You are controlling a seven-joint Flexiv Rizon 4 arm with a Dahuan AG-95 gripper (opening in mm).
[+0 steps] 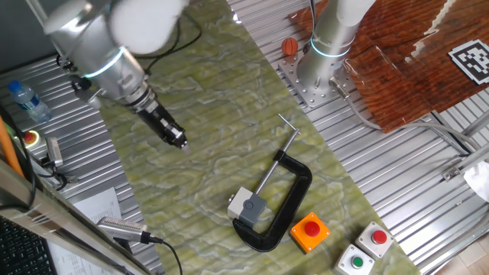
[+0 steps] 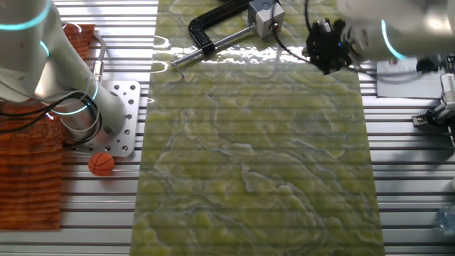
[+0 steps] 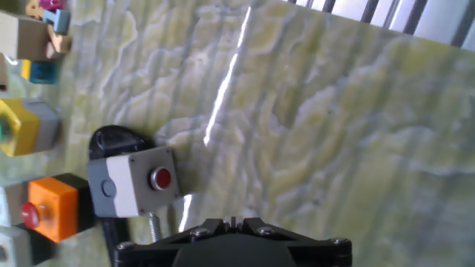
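My gripper (image 1: 183, 143) hangs over the green marbled mat, up and to the left of the clamp and apart from it. In the wrist view its black fingers (image 3: 252, 225) meet at the bottom edge, shut with nothing seen between them. A black C-clamp (image 1: 303, 187) lies on the mat, its screw rod pointing away from the row of button boxes. Against the clamp's lower end sits a grey-and-white box (image 1: 240, 203); the wrist view shows a red button (image 3: 160, 178) on its side. An orange box with a red button (image 1: 312, 228) stands beside the clamp.
Two white boxes, one with a red button (image 1: 379, 237) and one with a green button (image 1: 357, 262), stand near the mat's edge. My arm's base (image 1: 315, 72) and a small orange ball (image 1: 289, 46) are beyond the mat. Much of the mat (image 2: 249, 163) is bare.
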